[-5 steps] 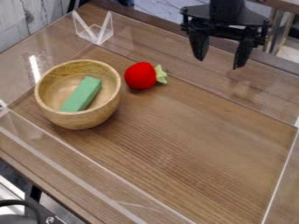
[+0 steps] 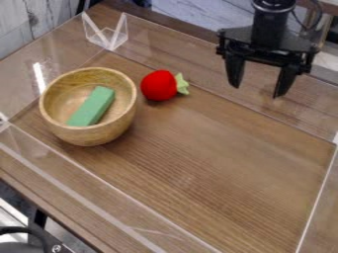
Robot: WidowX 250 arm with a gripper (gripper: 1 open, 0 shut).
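My gripper hangs over the back right of the wooden surface, its two dark fingers pointing down and spread apart, with nothing visible between them. To its left lies a red round object with a pale green leafy end. A wooden bowl on the left holds a green block lying at a slant.
A clear plastic holder stands at the back left. A black object is at the front left corner. The middle and front right of the wooden surface are clear.
My gripper has moved a little toward the front and right, down in the view. The red object, bowl and block have stayed where they were.
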